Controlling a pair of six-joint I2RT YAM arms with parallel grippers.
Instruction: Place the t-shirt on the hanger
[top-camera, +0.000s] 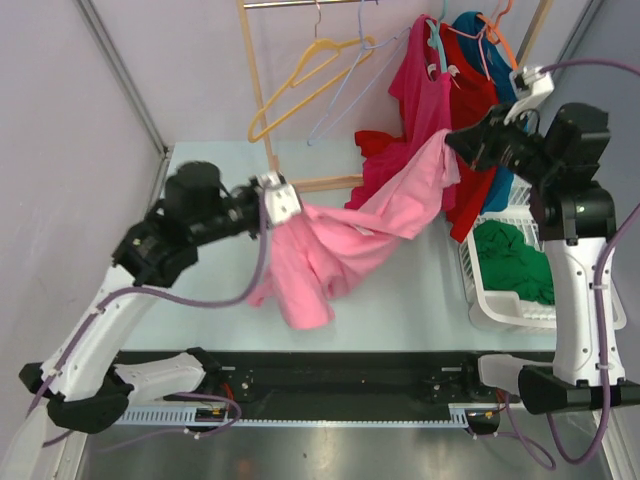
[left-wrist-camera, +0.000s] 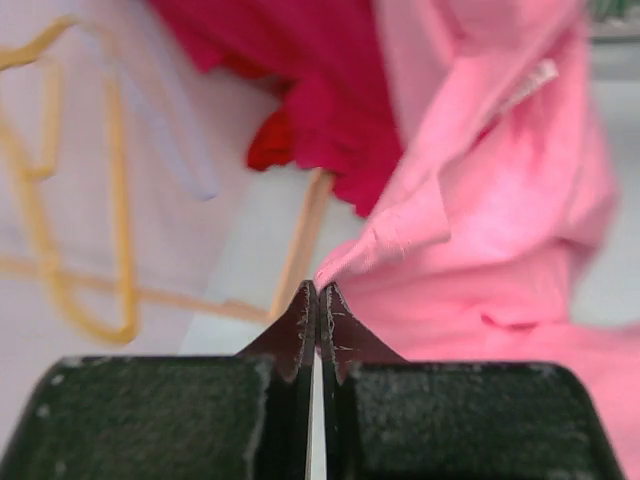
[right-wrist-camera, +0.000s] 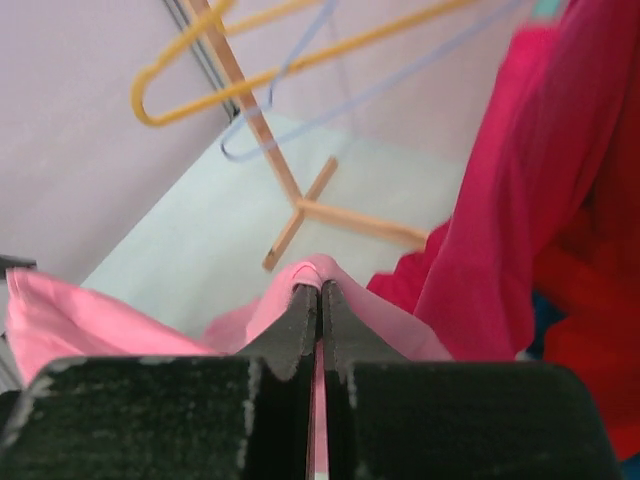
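Note:
A pink T-shirt (top-camera: 370, 240) is stretched between my grippers above the white table. My left gripper, blurred in the top view, is shut on a folded edge of it. My right gripper, high at the right in front of the hanging clothes, is shut on another part of the cloth. An empty yellow hanger (top-camera: 300, 75) and a pale blue hanger (top-camera: 355, 70) hang on the rack behind, above the shirt.
Magenta (top-camera: 415, 90) and red garments (top-camera: 470, 90) and a blue one hang at the right of the rack. A white basket (top-camera: 485, 310) with green cloth stands at the right. The table's left part is clear.

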